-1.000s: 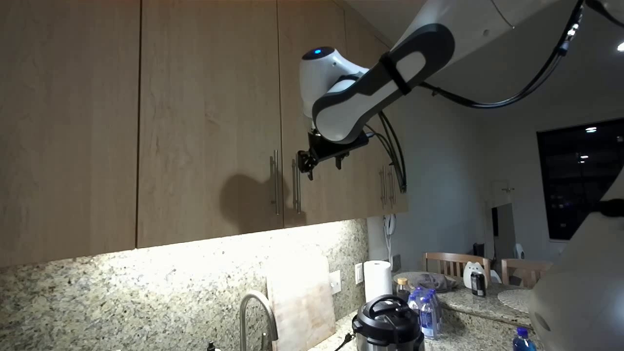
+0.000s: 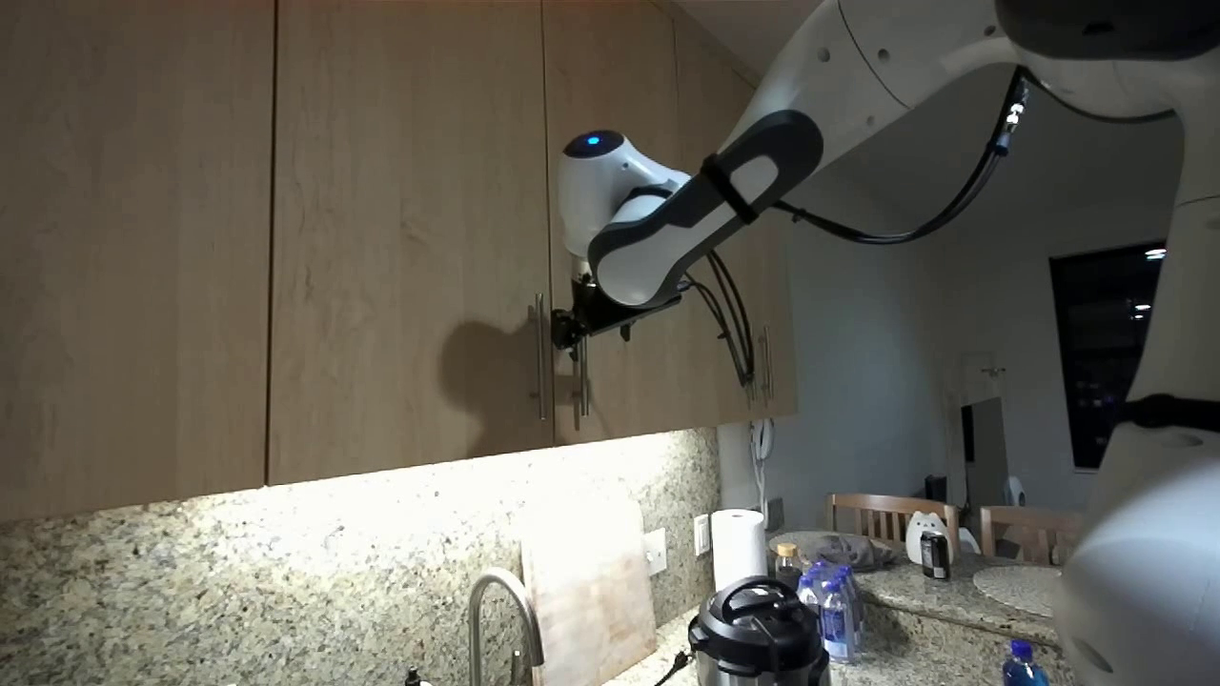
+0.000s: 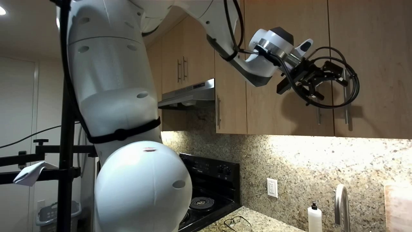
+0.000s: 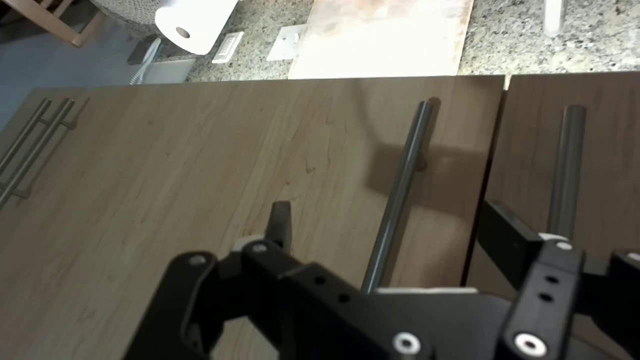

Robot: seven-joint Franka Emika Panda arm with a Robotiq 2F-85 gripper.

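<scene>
In the wrist view a metal bar handle [image 4: 399, 198] stands on a wooden cabinet door [image 4: 240, 156], running between the two spread fingers of my gripper. One black finger [image 4: 279, 223] is to the left of the handle and the other lies over the door seam at the right. My gripper is open, with no sign of touching the bar. From outside, the gripper [image 2: 597, 333] is at the upper part of the right-hand handle [image 2: 584, 383] of a pair. The second handle of that pair [image 2: 540, 360] is close by on the neighbouring door.
Another pair of handles [image 4: 36, 147] is farther along the cabinets. Below are a faucet [image 2: 503, 606], a cutting board [image 2: 583, 572], a pressure cooker [image 2: 758, 640] and a paper towel roll [image 2: 740, 547]. Black cables [image 3: 355, 83] loop beside the gripper.
In exterior view 1 the arm and gripper have shifted left and slightly down, nearer the pair of handles. Both doors look unmoved.
</scene>
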